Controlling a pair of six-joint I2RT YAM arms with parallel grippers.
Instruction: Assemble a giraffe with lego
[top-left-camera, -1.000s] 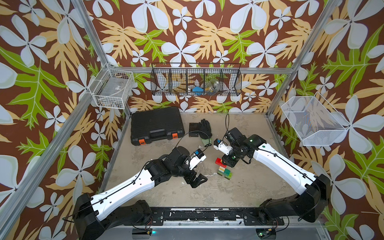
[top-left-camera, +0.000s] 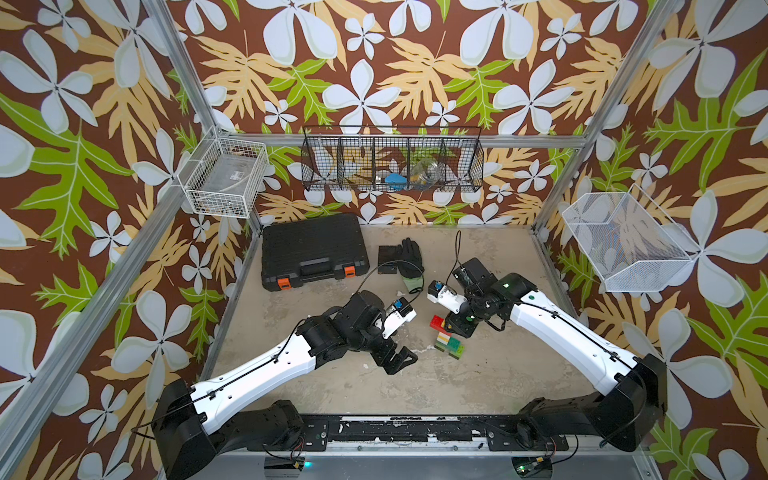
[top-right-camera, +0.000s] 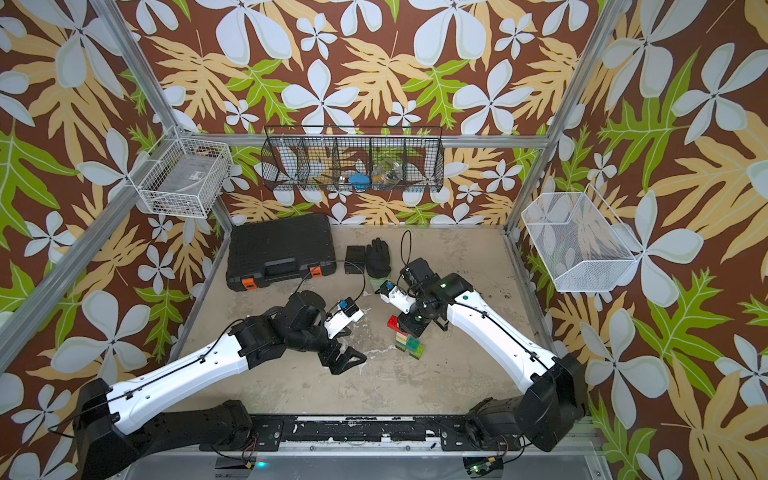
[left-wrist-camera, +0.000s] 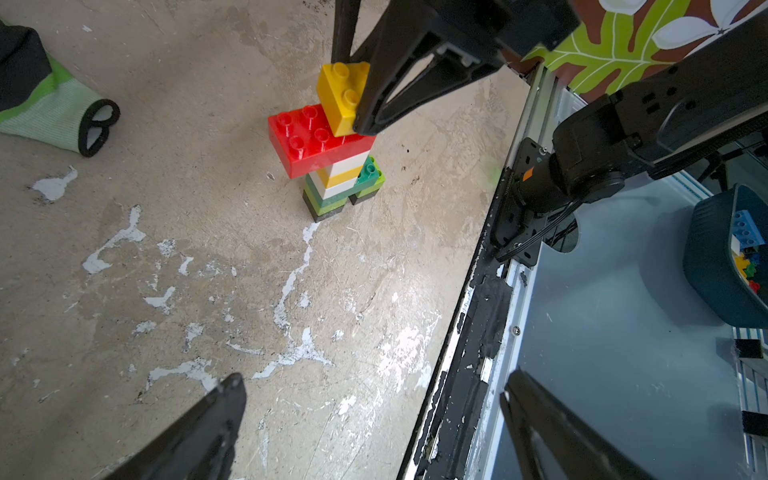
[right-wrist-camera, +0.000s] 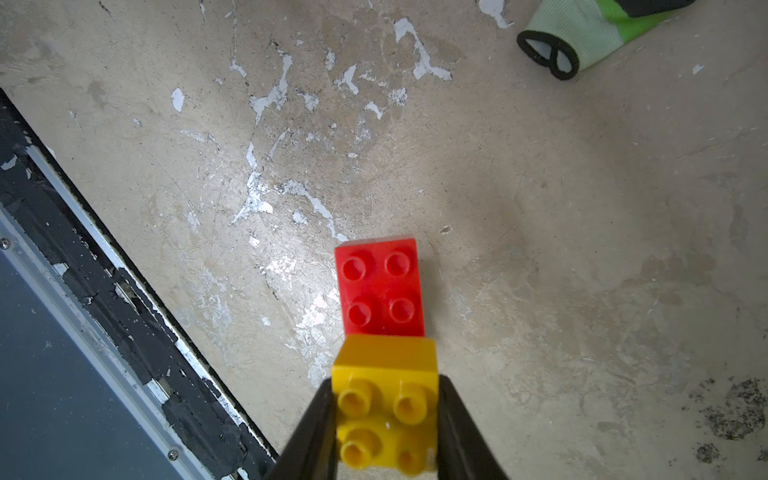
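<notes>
The lego figure stands on the floor: a red brick (left-wrist-camera: 308, 140) juts out over a stack of white and yellow layers (left-wrist-camera: 342, 172), with teal, green and dark feet (left-wrist-camera: 328, 209) below. My right gripper is shut on a yellow brick (left-wrist-camera: 340, 92), studs up. That brick sits at or just over one end of the red brick; whether they are joined I cannot tell. Two-stud rows of red remain bare beyond it in the right wrist view. To the left of the figure, my left gripper (top-left-camera: 405, 361) is open and empty, its fingers (left-wrist-camera: 212, 420) apart over bare floor.
A glove (top-left-camera: 410, 260) lies behind the figure, with a black case (top-left-camera: 313, 249) at the back left. A teal bin (left-wrist-camera: 724, 248) holding loose bricks stands beyond the front rail. Floor around the figure is mostly clear.
The right gripper has shifted very slightly, staying over the red brick. The left arm has moved a little to the right, its gripper still open.
</notes>
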